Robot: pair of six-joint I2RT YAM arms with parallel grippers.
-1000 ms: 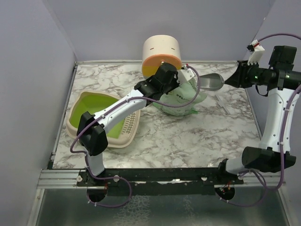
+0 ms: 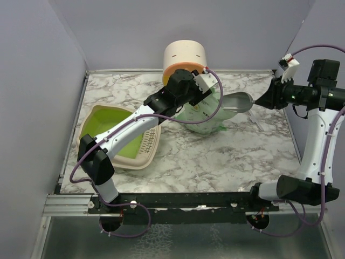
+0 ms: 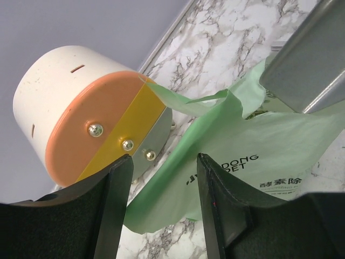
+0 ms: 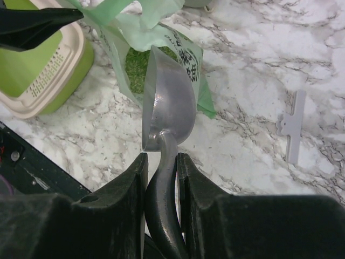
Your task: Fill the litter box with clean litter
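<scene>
An open, pale green litter bag (image 2: 197, 121) stands mid-table, green pellets (image 4: 136, 70) showing inside. My left gripper hangs at its upper left edge, open, the bag behind its fingers. My right gripper is shut on the handle of a metal scoop (image 2: 237, 102), whose bowl sits at the bag's mouth. The litter box (image 2: 114, 156), with green inside and a cream rim, lies at the left.
A white cylinder with an orange end (image 2: 183, 54) stands at the back. A grey clip-like tool (image 4: 294, 129) lies right of the bag. The front of the marble table is clear.
The right arm has moved toward the front and slightly left and the scoop with it. The left arm has shifted slightly left since a second ago and held still afterwards.
</scene>
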